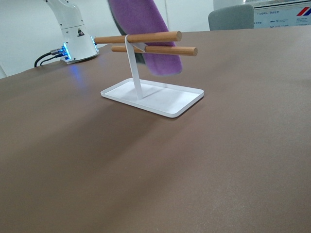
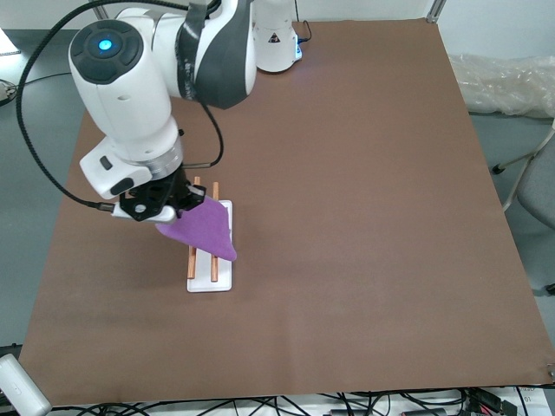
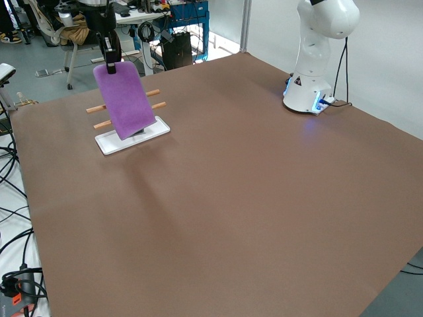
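A purple cloth [image 2: 198,225] [image 1: 143,17] [image 3: 125,99] hangs from my gripper [image 3: 111,68], which is shut on its top edge in the right view; in the left view the gripper is mostly hidden under the arm's wrist. The cloth, with a grey layer behind it, drapes down across a small rack with two wooden bars [image 2: 215,269] [image 1: 153,37] on a white tray [image 2: 222,284] [image 1: 170,102] [image 3: 145,135]. In the top view its lower part appears between or beside the bars; exact contact is unclear.
The arm's own white base [image 1: 73,34] [image 3: 310,79] stands at the table's far edge with cables. The rest of the brown tabletop [image 2: 364,217] is clear. A grey chair [image 2: 542,182] and plastic wrap lie beyond the edge.
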